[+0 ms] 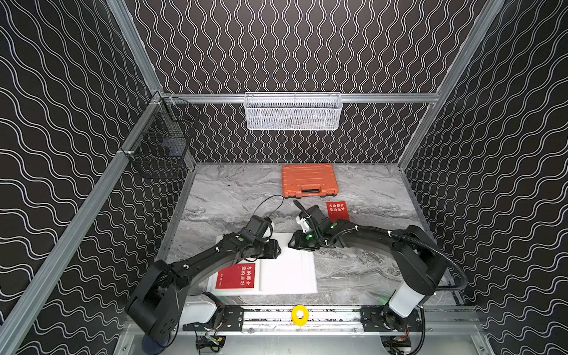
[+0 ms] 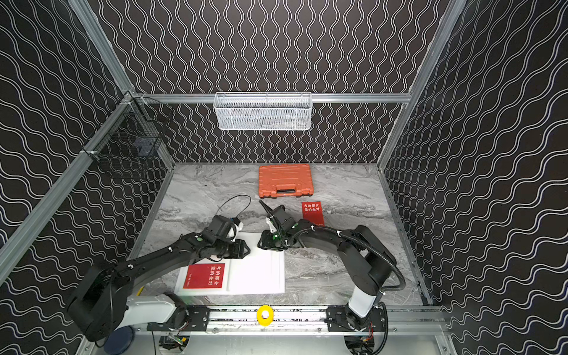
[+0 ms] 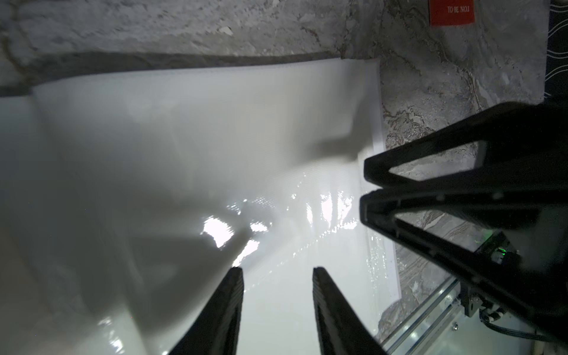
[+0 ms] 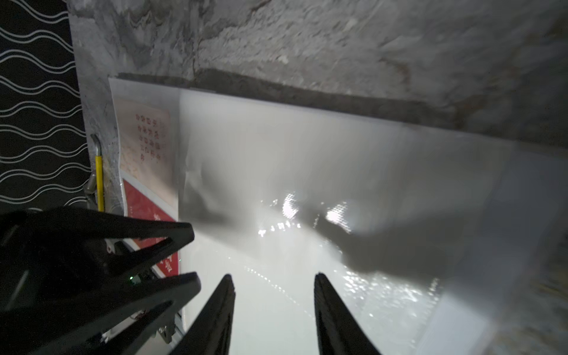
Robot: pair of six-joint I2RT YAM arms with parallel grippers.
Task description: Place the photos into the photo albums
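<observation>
A white album [image 1: 287, 275] with glossy clear sleeves lies at the table's front left, red printed cards [image 1: 236, 275] on its left part. Another red card or booklet [image 2: 313, 216] lies on the marble at the back right. My left gripper hangs over the sleeve, fingers apart with nothing between them. My right gripper hangs over the album's right part from the other side, also open and empty. The two grippers are close together, each seen in the other's wrist view.
An orange case [image 1: 309, 177] lies at the back. A yellow tape roll [image 1: 300, 315] sits on the front rail. A white wire basket [image 1: 293, 112] hangs on the back wall. The marble table is clear at back left and front right.
</observation>
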